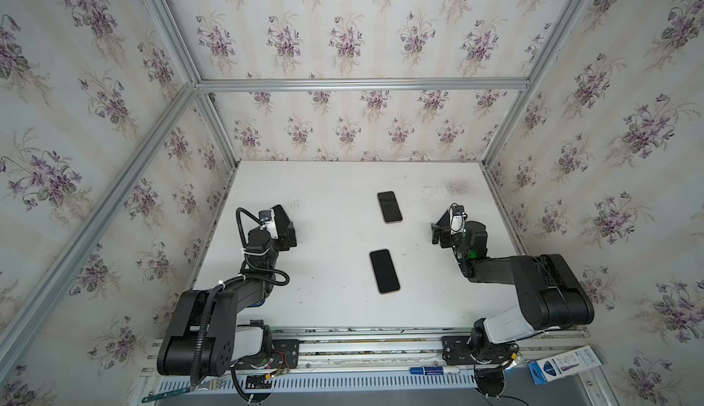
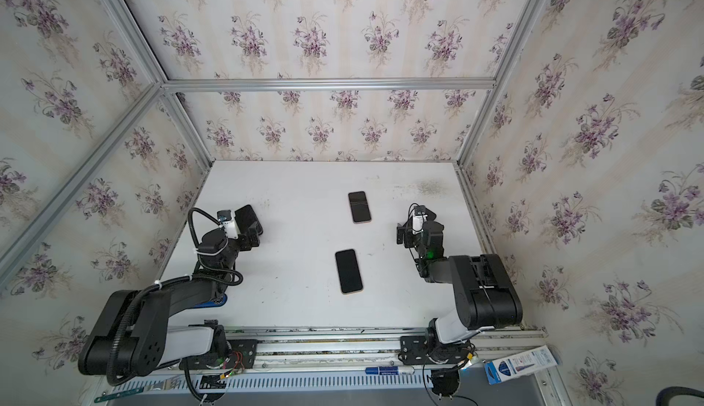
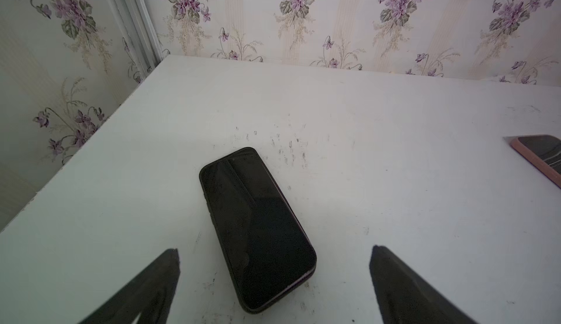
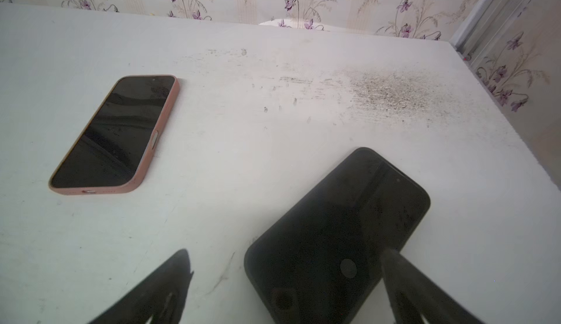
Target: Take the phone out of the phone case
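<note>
Four phones lie screen up on the white table. Two are at the middle: the rear one (image 1: pixel 389 206), in a pink case in the right wrist view (image 4: pixel 117 131), and the front one (image 1: pixel 384 271). A dark phone (image 3: pixel 257 230) lies beneath my left gripper, which hangs open and empty at the table's left. Another dark phone (image 4: pixel 333 230) lies beneath my right gripper, also open and empty, at the right. Whether the dark phones have cases is unclear.
The table (image 1: pixel 330 186) is otherwise bare except for a blue object at the front left, with free room along the back and between the arms. Papered walls with metal rails enclose its left, right and back.
</note>
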